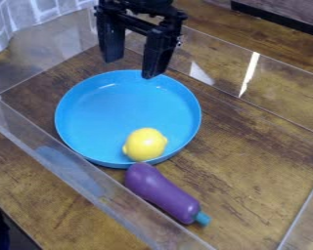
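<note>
My black gripper (136, 51) hangs over the back of a blue plate (103, 117), its two fingers spread apart with nothing visible between them. A yellow lemon-like object (145, 145) rests in the front right part of the plate. A purple toy eggplant (163, 194) with a teal tip lies on the wooden floor in front of the plate, to the right.
Clear walls (28, 154) edge the wooden workspace (245, 161) at the left, back and right. The right side of the floor is clear, as is a strip left of the plate.
</note>
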